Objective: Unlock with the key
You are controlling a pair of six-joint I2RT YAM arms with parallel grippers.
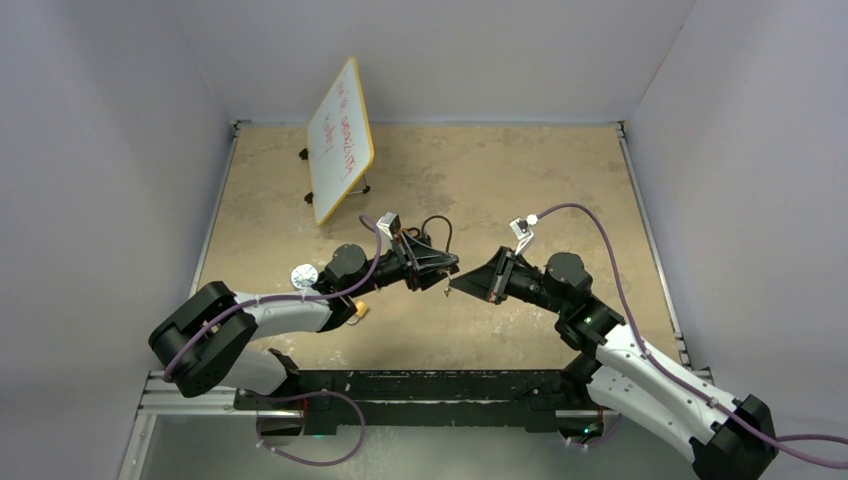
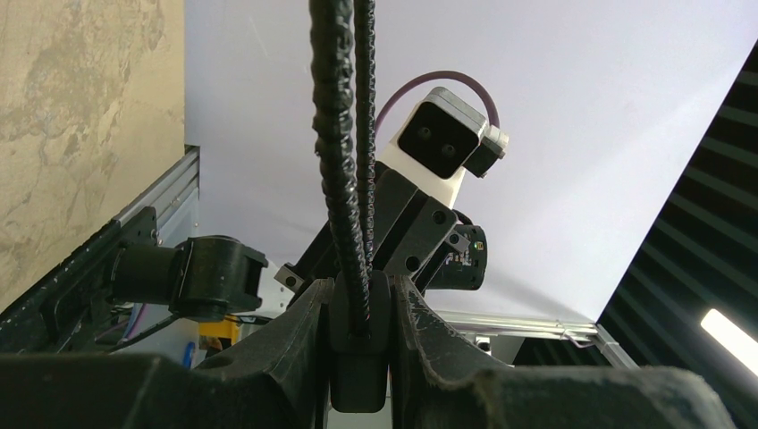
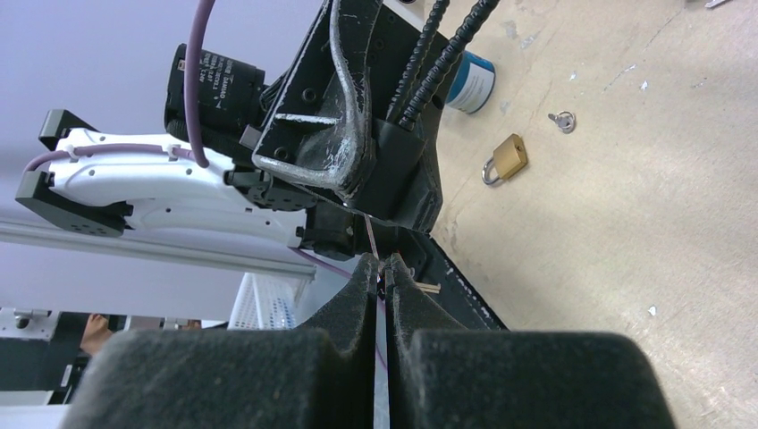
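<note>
A black lock with a braided cable loop is in my left gripper (image 1: 455,266), which is shut on it. In the left wrist view the lock body (image 2: 359,366) sits between the fingers, the two cable strands rising above. My right gripper (image 1: 452,285) faces it from the right, its fingertips drawn together close below the left fingers. A thin metal key (image 3: 373,239) shows at the right fingertips, pointing toward the left gripper; small brassy pieces (image 3: 430,288) stick out beside it. Whether the key touches the lock or enters it cannot be made out.
On the table lie a brass padlock (image 3: 509,158) and a small key on a ring (image 3: 563,121). A blue-and-white can (image 3: 472,83) stands nearby. A whiteboard (image 1: 341,145) leans at the back left. The table's right half is clear.
</note>
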